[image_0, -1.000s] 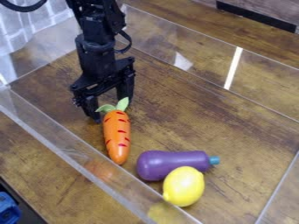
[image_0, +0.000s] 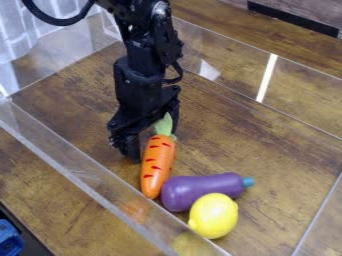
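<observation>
The black gripper (image_0: 144, 128) is low over the wooden floor, open, around the leafy top of a toy carrot (image_0: 159, 159); its fingertips are partly hidden behind the carrot and each other. The orange carrot lies lengthwise toward the front, with its green top at the gripper.
A purple eggplant (image_0: 201, 190) and a yellow lemon (image_0: 214, 214) lie at the front right of the carrot. Clear plastic walls edge the wooden floor (image_0: 254, 130), which is free to the right and back left. A blue object (image_0: 7, 237) is at the lower left corner.
The gripper has moved right and slightly forward. The carrot has shifted right, its tip now closer to the eggplant.
</observation>
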